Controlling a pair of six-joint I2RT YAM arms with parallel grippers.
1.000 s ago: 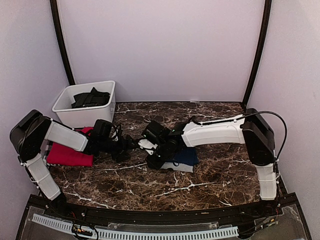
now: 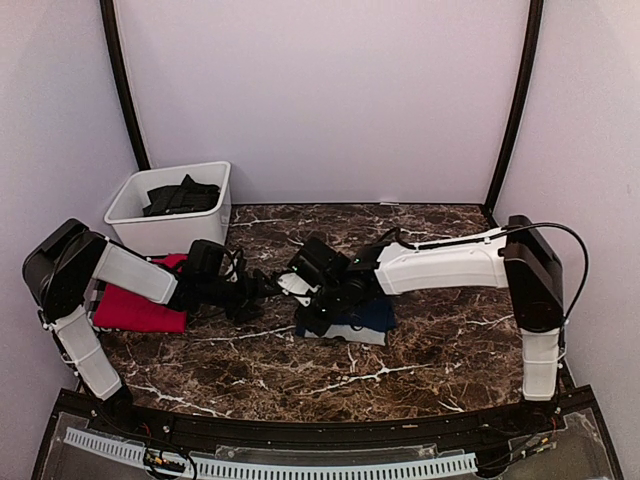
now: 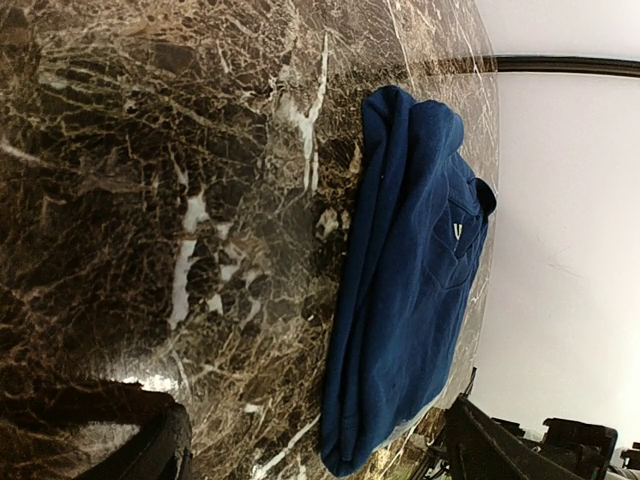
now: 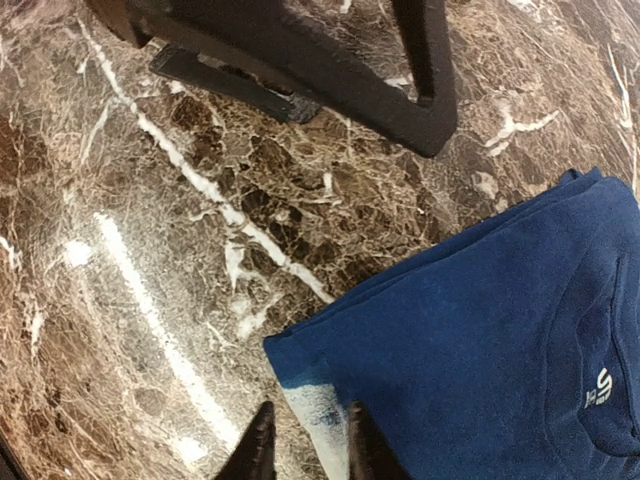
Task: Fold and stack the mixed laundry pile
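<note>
A folded navy garment with a pale band (image 2: 370, 320) lies mid-table, partly under my right arm in the top view; the right wrist view shows its blue layers (image 4: 470, 330) and white logo, and the left wrist view shows it (image 3: 400, 280) too. My right gripper (image 2: 310, 310) is over its left end, fingers partly hidden; whether it is open or shut is unclear. My left gripper (image 2: 245, 300) is left of the garment, open, with nothing between its fingers in the left wrist view. A folded red cloth (image 2: 135, 310) lies at the left.
A white bin (image 2: 130, 215) holding dark cloth (image 2: 175, 200) stands at the back left, beside the red cloth. The marble table (image 2: 450, 370) is clear at the front and right.
My right arm has shifted slightly right compared with about a second ago, showing more of the garment's left end. The left arm has not visibly moved.
</note>
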